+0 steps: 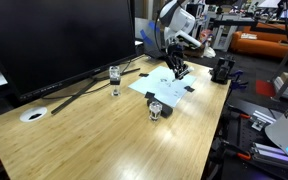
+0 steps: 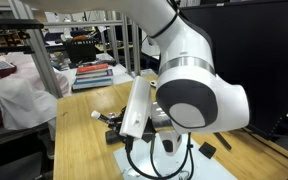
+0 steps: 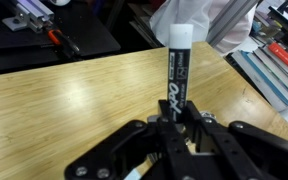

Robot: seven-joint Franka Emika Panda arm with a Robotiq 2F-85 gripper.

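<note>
A white marker with a black label reading EXPO point(image 3: 177, 72) stands up from between the fingers in the wrist view. My gripper is shut on it, and its lower part is hidden by the black fingers. In exterior view 1, the gripper point(image 1: 181, 71) hangs over the far right part of the table, above or close to white sheets point(image 1: 166, 88); the gap beneath it cannot be judged. The white arm point(image 2: 189, 85) fills the middle of exterior view 2 and hides much of the table there.
A black item point(image 1: 160, 103) and a cup point(image 1: 155, 112) lie mid-table, with another cup point(image 1: 115, 80) farther left. A black container point(image 1: 222, 70) stands at the right edge, a white ring point(image 1: 34, 114) at the far left. Bare wood spans the table's front. A monitor point(image 1: 74, 42) lines the back.
</note>
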